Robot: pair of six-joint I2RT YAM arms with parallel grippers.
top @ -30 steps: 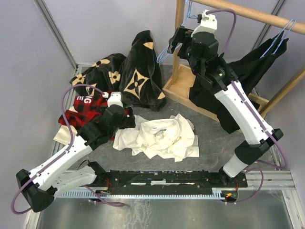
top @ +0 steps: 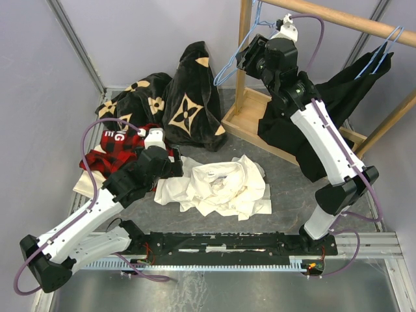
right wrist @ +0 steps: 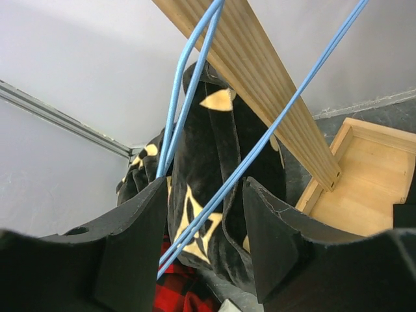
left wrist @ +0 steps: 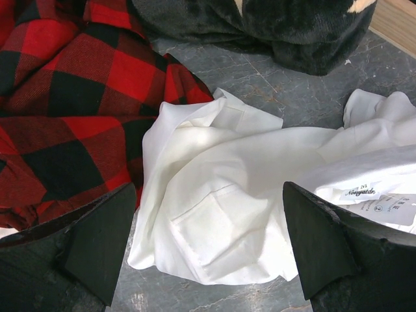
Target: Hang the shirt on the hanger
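A white shirt [top: 227,188] lies crumpled on the grey floor; in the left wrist view its label shows on the right. My left gripper hangs open over the shirt [left wrist: 221,221], beside red plaid cloth [left wrist: 78,97]. My right gripper [top: 253,55] is up at the rack beside blue hangers [top: 227,65]. In the right wrist view the blue hanger bars [right wrist: 260,143] run across the space between the parted fingers of my right gripper; whether they touch is unclear.
The wooden rack [top: 351,19] stands at the back right with a base box [top: 244,127] and black cloth on a hanger [top: 325,143]. Dark patterned fabric [top: 185,114] lies at the back left.
My right arm has shifted slightly right at the rack, beside the hangers. The left arm and the shirt look nearly unchanged.
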